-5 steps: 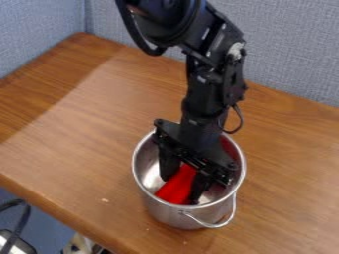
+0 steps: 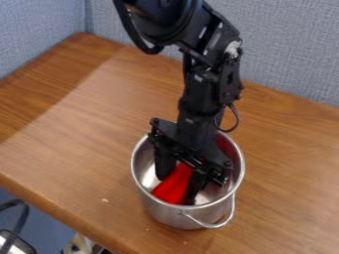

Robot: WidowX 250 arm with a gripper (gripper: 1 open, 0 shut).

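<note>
My black gripper point(image 2: 189, 165) reaches down from the top into a metal pot point(image 2: 155, 203) near the front of the table. A red object point(image 2: 172, 184) lies inside the pot, with the gripper's fingers over and around it. The gripper is shut on the red object as far as shows, though its fingertips are largely hidden. More red shows at the back right inside the pot, behind the gripper. The pot's wire handle hangs at the front right.
The wooden table point(image 2: 79, 119) is clear to the left and right of the pot. Grey padded walls point(image 2: 291, 55) stand at the back and left. Dark cables lie beyond the table's front left edge.
The gripper has shifted very slightly to the left over the pot. The pot and its handle look almost unchanged.
</note>
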